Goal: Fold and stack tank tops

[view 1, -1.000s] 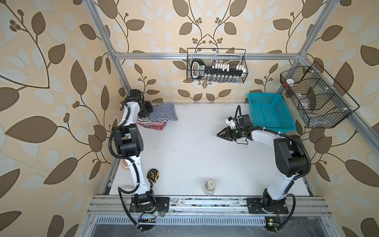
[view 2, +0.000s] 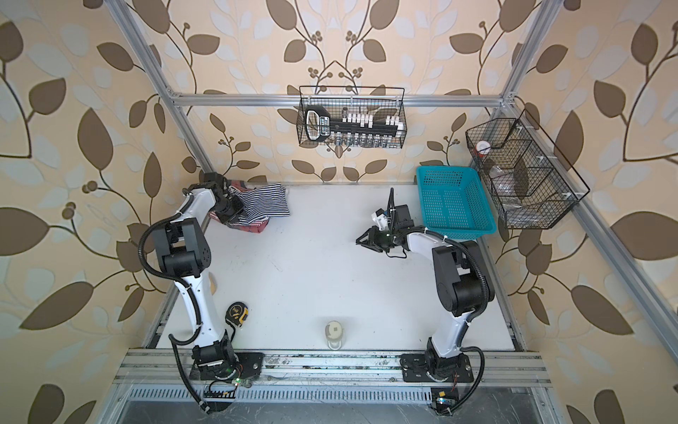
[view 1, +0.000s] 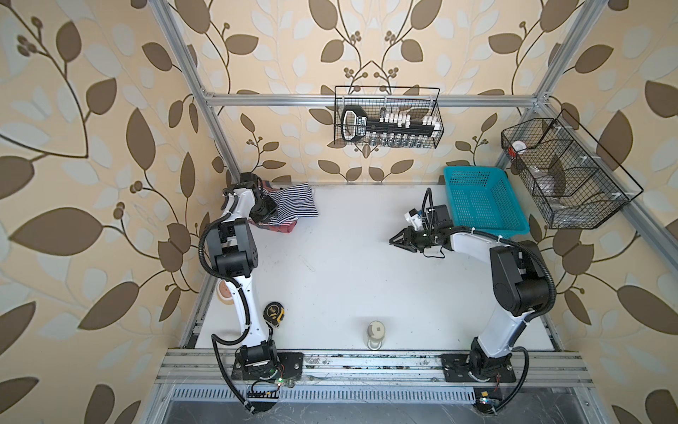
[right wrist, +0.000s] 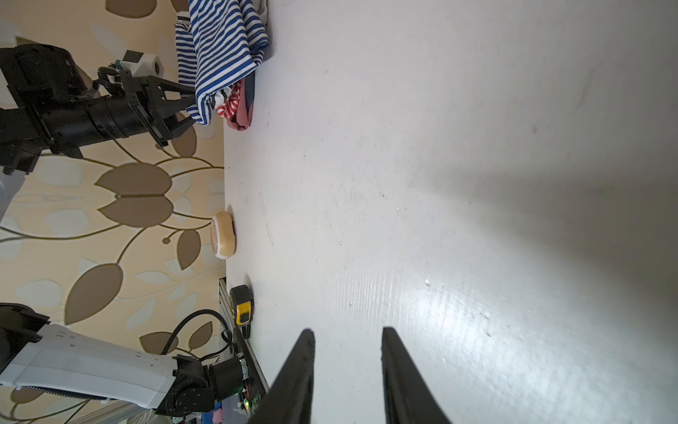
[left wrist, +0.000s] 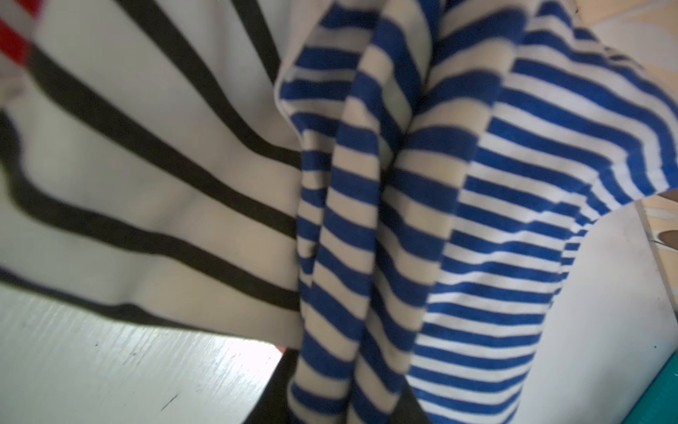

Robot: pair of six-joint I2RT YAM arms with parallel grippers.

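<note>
A pile of tank tops lies at the back left of the white table: a blue-and-white striped one (view 1: 293,199) on top, red cloth (view 1: 281,226) beneath. My left gripper (view 1: 267,210) is down in the pile. In the left wrist view bunched blue-striped cloth (left wrist: 423,212) and a black-striped white fabric (left wrist: 141,176) cover most of its fingers, so its grip cannot be told. My right gripper hangs open over bare table on the right, with nothing between its fingers.
A teal basket (view 1: 487,229) sits at the back right. Wire baskets hang on the walls. A tape measure (view 1: 274,313) and a pale cylindrical object (view 1: 375,333) are near the front. The table's middle is clear.
Compared with a second ago, my left gripper has moved down and toward the front onto the pile. The right arm is almost unchanged.
</note>
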